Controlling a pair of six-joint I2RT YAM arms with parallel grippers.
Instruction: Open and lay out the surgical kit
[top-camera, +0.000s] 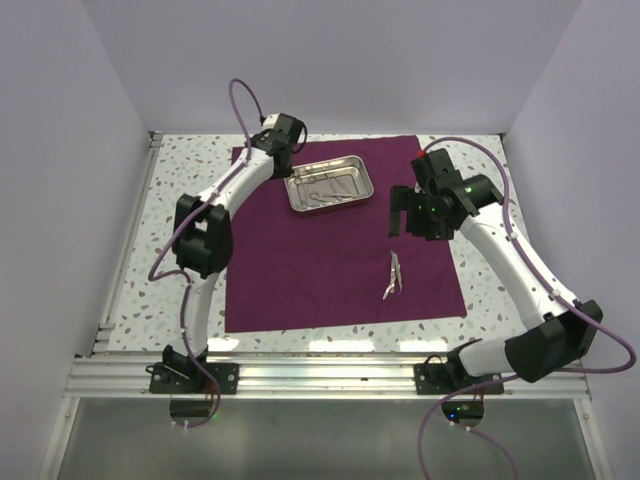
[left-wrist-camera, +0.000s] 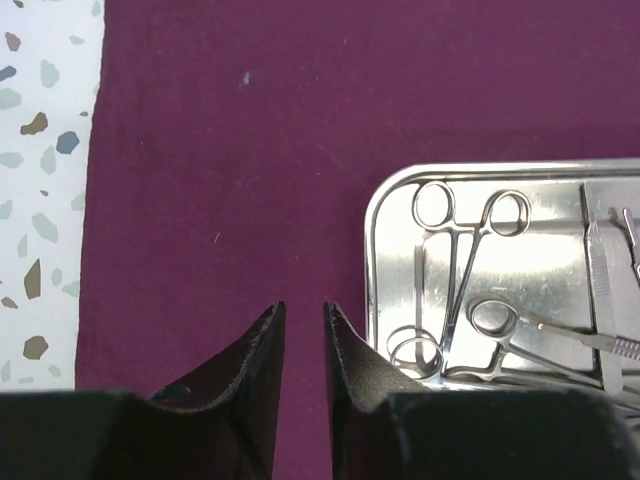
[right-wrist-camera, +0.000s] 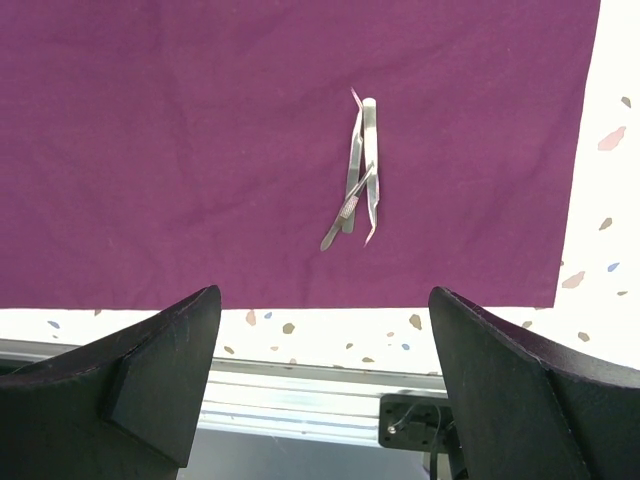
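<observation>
A steel tray (top-camera: 358, 200) at the back of the purple cloth (top-camera: 310, 280) holds scissor-like instruments (left-wrist-camera: 450, 260) and slim handled tools (left-wrist-camera: 602, 300). My left gripper hangs at the tray's left end, over cloth in its wrist view, open with nothing between its fingers. Several tweezer-like instruments (right-wrist-camera: 371, 140) lie together on the front right of the cloth. My right gripper is above the right side of the cloth, open and empty.
A speckled table (top-camera: 170, 250) surrounds the cloth, with a metal rail along the front. The left front and middle of the cloth are bare.
</observation>
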